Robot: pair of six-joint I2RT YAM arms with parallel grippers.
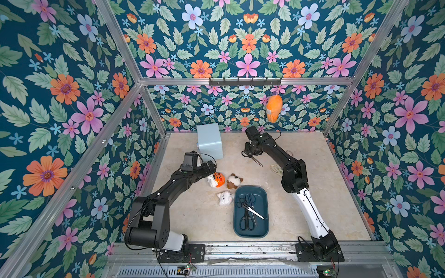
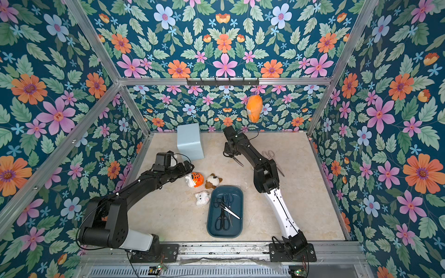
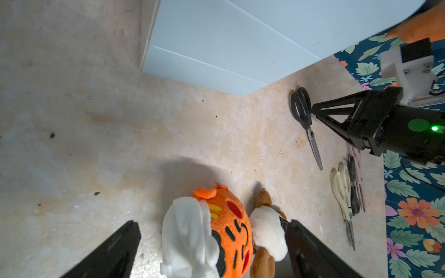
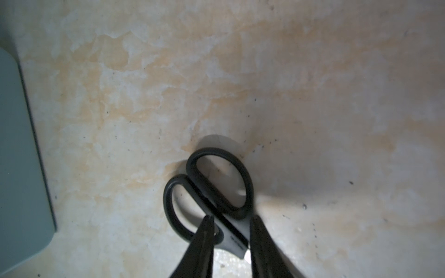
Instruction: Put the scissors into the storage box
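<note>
Black-handled scissors (image 3: 303,111) lie on the table right of the light blue box (image 1: 209,141). My right gripper is low over their handles, fingertips close together; whether anything is between them is unclear. A dark blue tray (image 1: 250,231) at the front holds several scissors (image 2: 222,220). More scissors, cream (image 3: 342,190) and pink, lie behind the right arm. My left gripper stands apart-fingered above an orange plush toy (image 3: 231,236) with a white part, near the box's front.
A brown-and-white plush (image 1: 234,180) and a white plush (image 1: 225,198) lie between the left gripper and tray. An orange object (image 1: 273,108) appears at the back wall. The table's front right is clear.
</note>
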